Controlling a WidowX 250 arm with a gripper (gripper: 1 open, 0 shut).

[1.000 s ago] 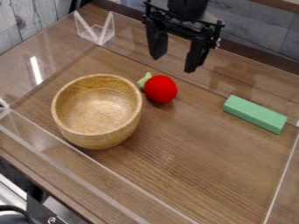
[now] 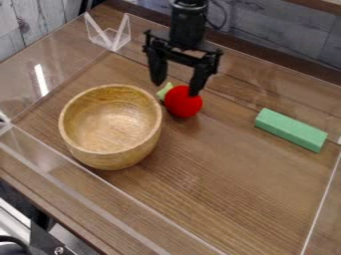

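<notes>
My dark gripper (image 2: 184,62) hangs at the top centre over the table, its fingers spread wide and open with nothing seen between them. Just below it, a red round object (image 2: 184,102) with a pale green end lies beside the rim of a wooden bowl (image 2: 110,129) on the left.
A green block (image 2: 290,130) lies at the right. A clear V-shaped plastic object (image 2: 107,30) is at the top left. The lower right and centre of the wooden table (image 2: 226,189) are clear.
My gripper has moved left and down, toward the red object. The red object, bowl and green block appear unmoved.
</notes>
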